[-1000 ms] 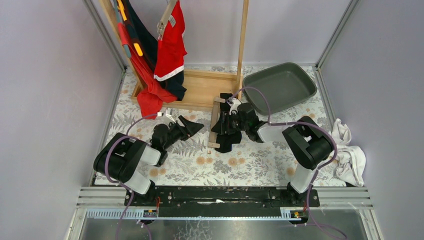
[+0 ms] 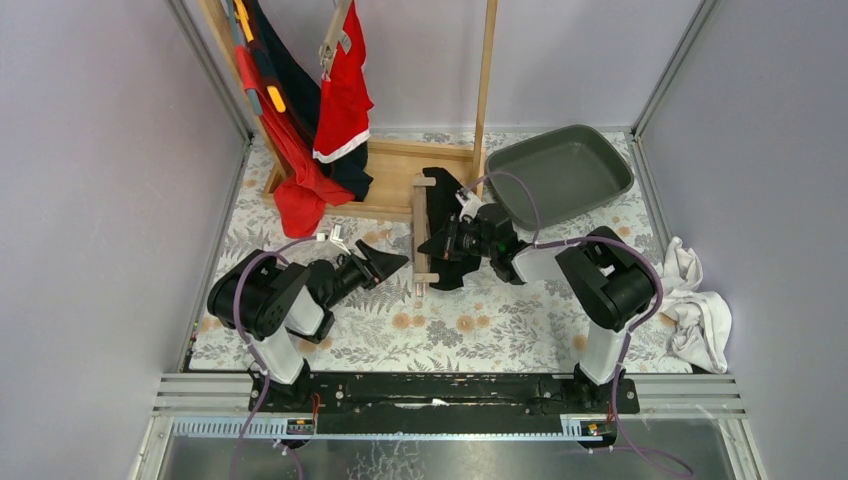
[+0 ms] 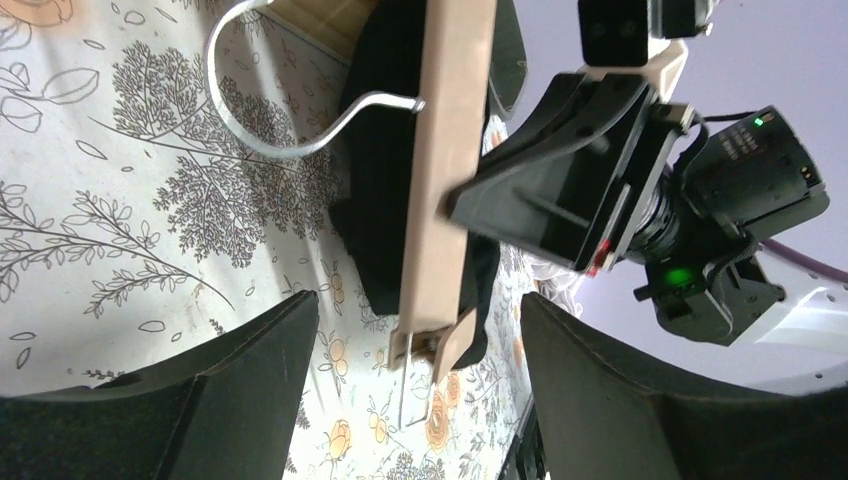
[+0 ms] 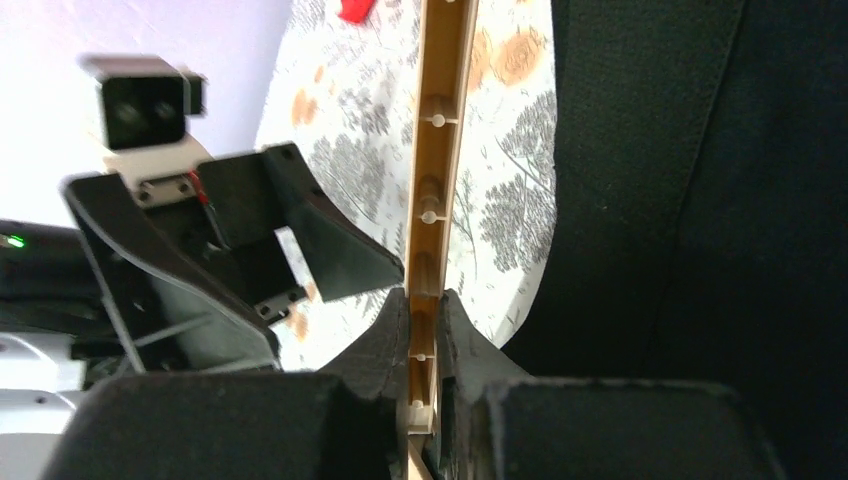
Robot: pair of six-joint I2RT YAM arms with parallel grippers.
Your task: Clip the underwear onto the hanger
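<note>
A light wooden hanger with a white hook and clips at its ends stands along the left edge of the black underwear. My right gripper is shut on the hanger's middle, seen closely in the right wrist view, where the hanger runs upright between the fingertips and the dark cloth fills the right side. My left gripper is open just left of the hanger, with nothing between its fingers; in the left wrist view the hanger is ahead of it.
A wooden rack with hanging red and dark garments stands at the back left. A grey tray is at the back right, white cloth at the far right. The front middle of the table is clear.
The hanger, right gripper and black underwear have shifted a little left and toward the back, the cloth spreading higher. The left gripper has moved slightly toward the front.
</note>
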